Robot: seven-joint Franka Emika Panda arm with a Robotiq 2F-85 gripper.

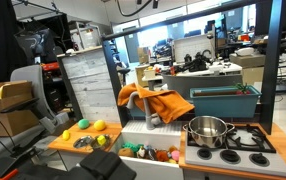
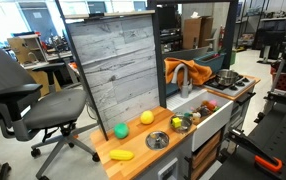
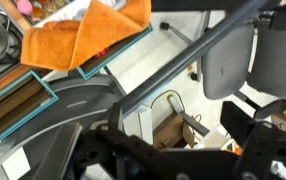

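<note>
An orange cloth [image 1: 163, 104] hangs in folds over the faucet [image 1: 133, 98] at the back of the sink, covering much of its spout. From the side, the cloth [image 2: 188, 71] is draped there clear of any gripper. In the wrist view, the cloth [image 3: 88, 35] lies toward the upper left, away from my fingers. My gripper is open above the scene with nothing between its fingers. In exterior view 1 it is mostly beyond the top edge.
Several toy foods [image 1: 148, 152] fill the white sink [image 1: 133, 134]. A steel pot [image 1: 208, 131] stands on the stove. A blue planter box [image 1: 225, 104] is behind. Yellow and green items [image 1: 99, 126] lie on the left counter. Dark posts and a top beam frame the kitchen.
</note>
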